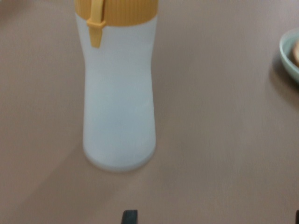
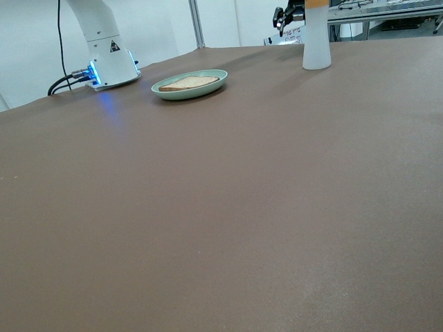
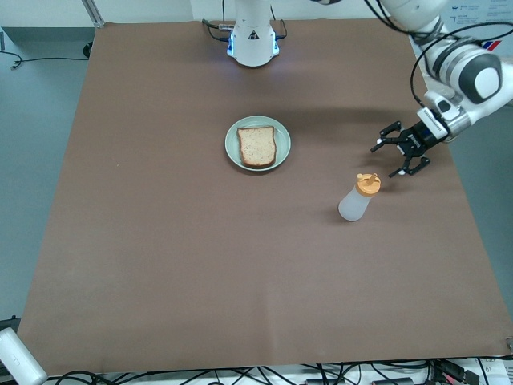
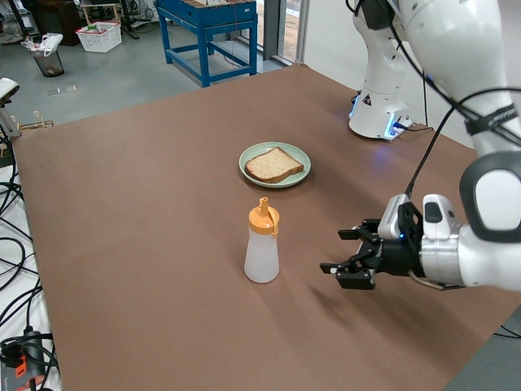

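Note:
A translucent squeeze bottle with an orange cap stands upright on the brown table, also seen in the right view and filling the middle of the wrist view. A slice of bread lies on a pale green plate, up and left of the bottle in the left view. My black gripper is open, above and to the right of the bottle in that view, apart from it, with nothing between its fingers. In the top view the bottle partly hides it.
The robot's white base stands at the table's back edge with cables. The brown table top is otherwise clear. Cable bundles run beyond the front edge.

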